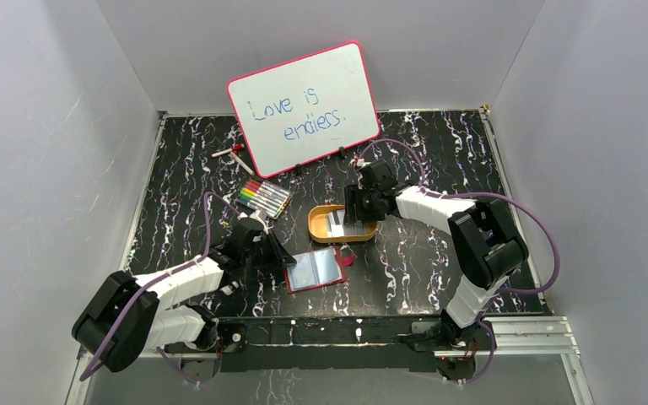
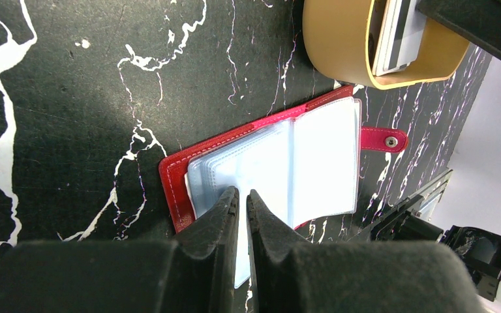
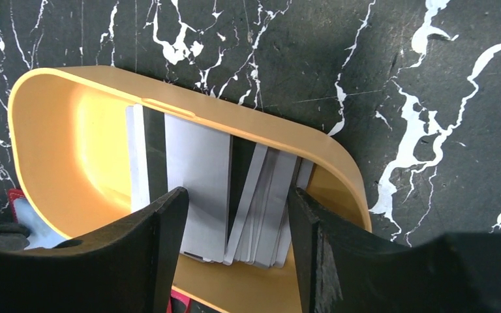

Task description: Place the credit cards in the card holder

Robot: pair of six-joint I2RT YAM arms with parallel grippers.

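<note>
An orange oval tray (image 1: pixel 319 231) holds a stack of pale and dark cards (image 3: pixel 196 176). My right gripper is down in the tray, part open, its fingertips at either side of several cards. Below the tray lies the red card holder (image 1: pixel 339 278), open, with clear sleeves (image 2: pixel 319 156). My left gripper is shut at the holder's clear sleeves; whether it pinches a sleeve cannot be seen clearly.
A pack of coloured markers (image 1: pixel 263 197) lies behind the holder, with loose pens near it. A whiteboard (image 1: pixel 304 84) stands at the back. The right side of the table is clear.
</note>
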